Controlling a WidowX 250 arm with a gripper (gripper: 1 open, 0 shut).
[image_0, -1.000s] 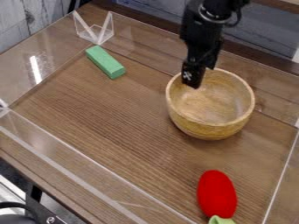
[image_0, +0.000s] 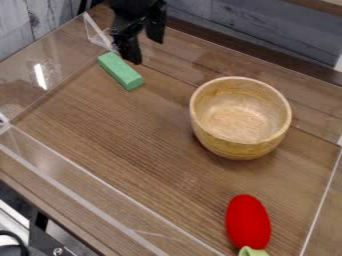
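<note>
My black gripper (image_0: 135, 34) hangs at the top centre, open, a little above and right of a green block (image_0: 119, 70). The block lies flat on the wooden table (image_0: 107, 170). A tan bowl (image_0: 239, 115) sits at centre right, empty.
A red oval object (image_0: 247, 220) lies at the lower right, with a green item (image_0: 253, 251) partly cut off at the bottom edge. The left and lower middle of the table are clear.
My gripper has moved left from above the bowl to near the green block. The objects on the table look unmoved.
</note>
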